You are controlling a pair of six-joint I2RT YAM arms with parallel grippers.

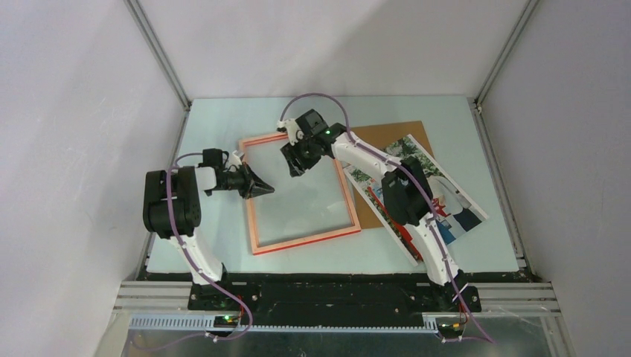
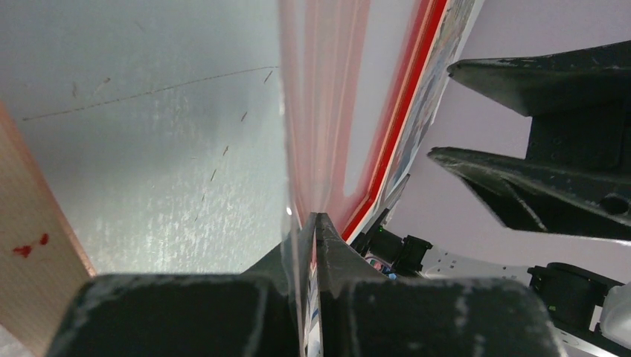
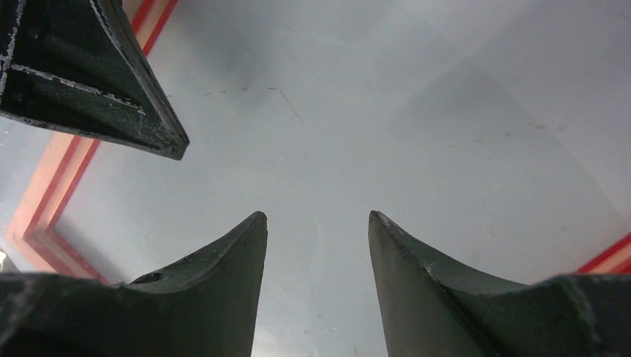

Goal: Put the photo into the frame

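A pale wooden frame with red edging (image 1: 346, 201) lies on the table with a clear sheet (image 1: 298, 208) in it. My left gripper (image 1: 253, 186) is at the frame's left side, shut; in the left wrist view a thin transparent edge runs down to its fingertips, though whether it is held is unclear. My right gripper (image 1: 294, 160) is over the upper part of the frame, part open, its fingers (image 3: 216, 282) apart with nothing visible between them. Colourful photos (image 1: 454, 201) lie to the right.
A brown board (image 1: 391, 130) lies under the photos, partly behind my right arm. The table (image 1: 212, 119) is bare at the back left and along the front. Walls stand on three sides.
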